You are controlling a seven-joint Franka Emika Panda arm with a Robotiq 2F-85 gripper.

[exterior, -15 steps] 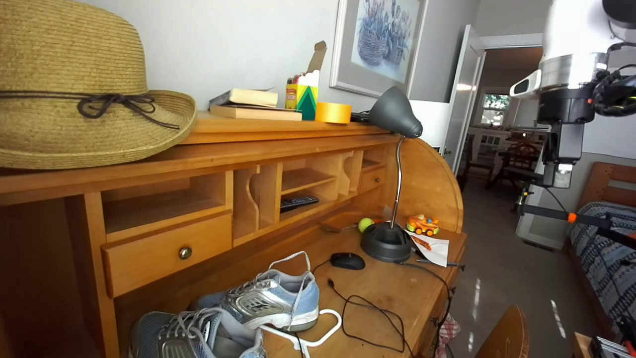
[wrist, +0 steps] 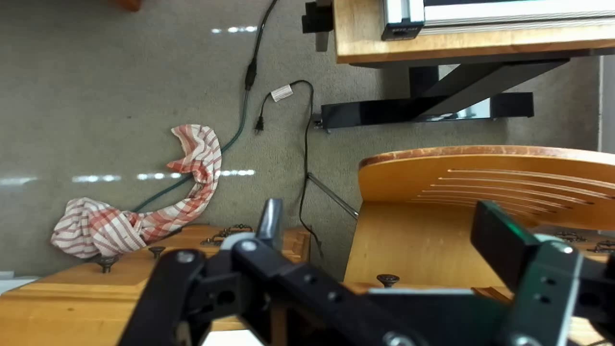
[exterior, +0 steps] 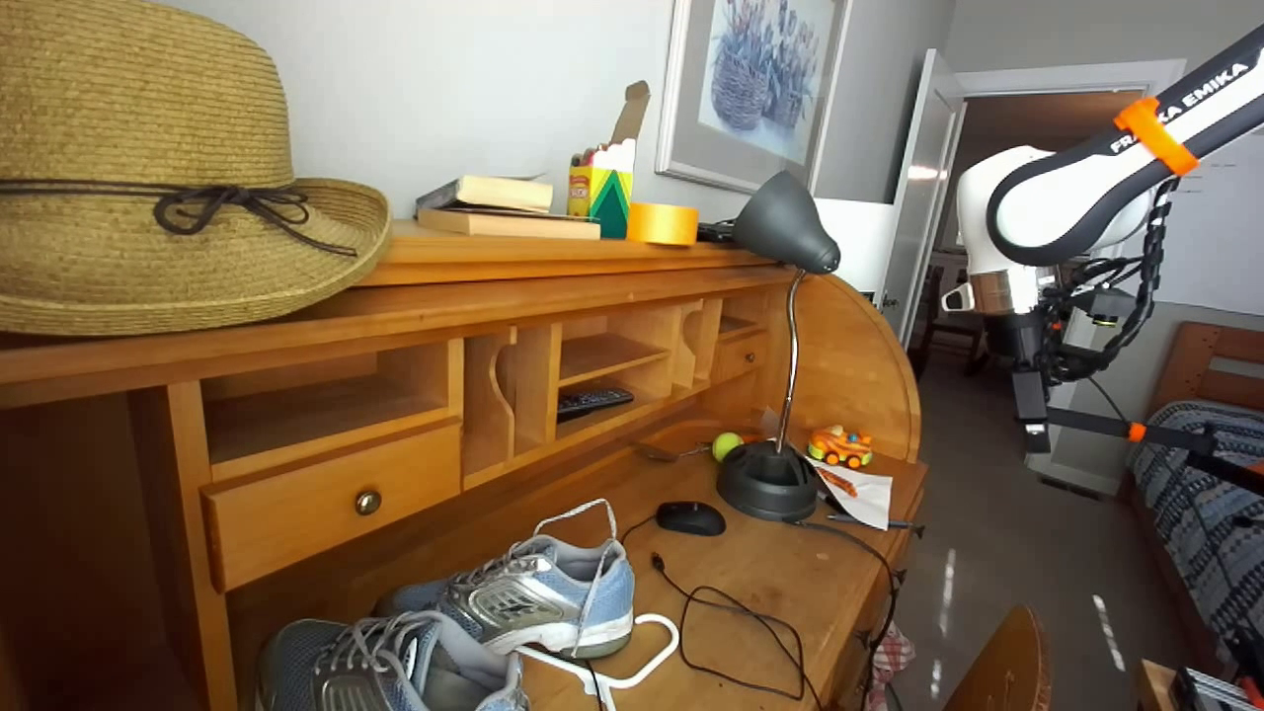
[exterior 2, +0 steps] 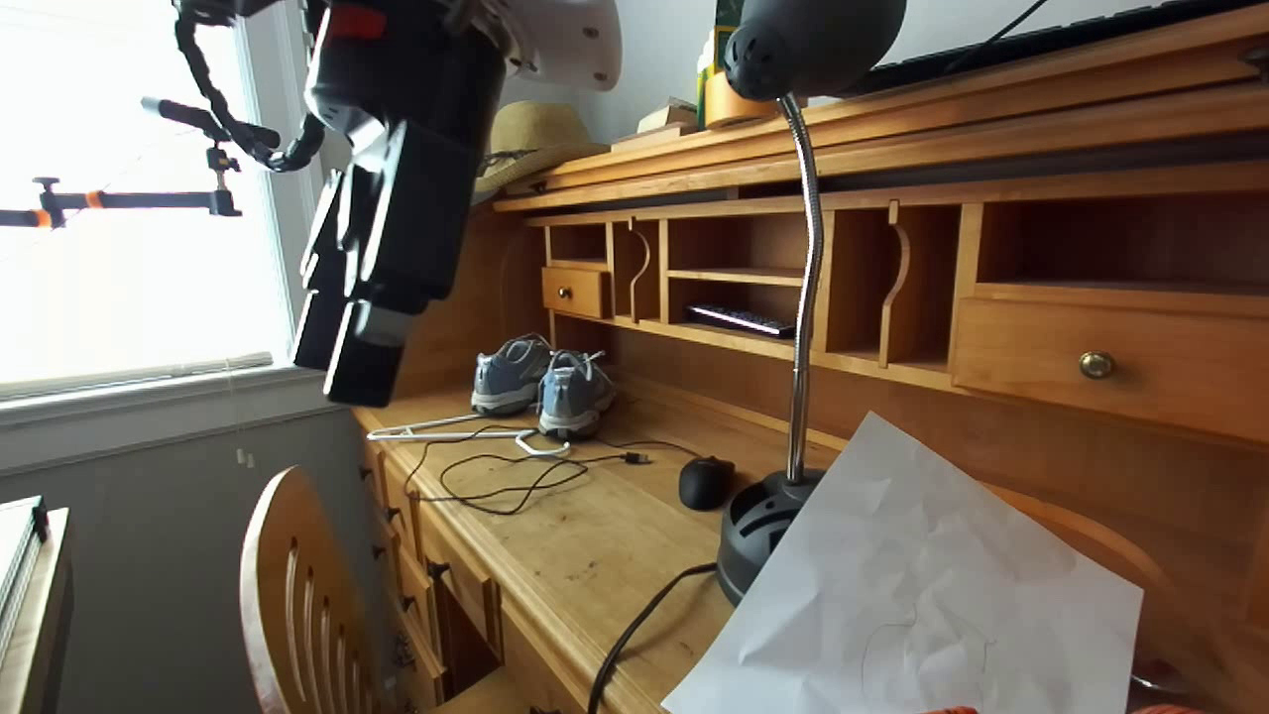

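Note:
My gripper is open, its two fingers wide apart with nothing between them. In the wrist view it points down over the floor, the front of the desk and a wooden chair [wrist: 403,248]. Exterior view 1 has the gripper [exterior: 1033,436] in the air, to the right of the desk [exterior: 758,592]. From exterior view 2 it hangs at upper left, well above desk height. On the desktop are a pair of grey-blue sneakers [exterior: 545,598], a black mouse [exterior: 690,517], a dark lamp [exterior: 767,484], a green ball [exterior: 726,445] and an orange toy car [exterior: 840,446].
White paper [exterior 2: 916,595] lies near the lamp base. A white hanger [exterior: 646,664] and a loose cable [exterior: 747,610] lie by the sneakers. A red-and-white cloth [wrist: 199,173] is beside the drawers. The small table [wrist: 369,46] and chair stand below the arm.
The gripper hangs lower in the picture. Objects on the desk have not moved.

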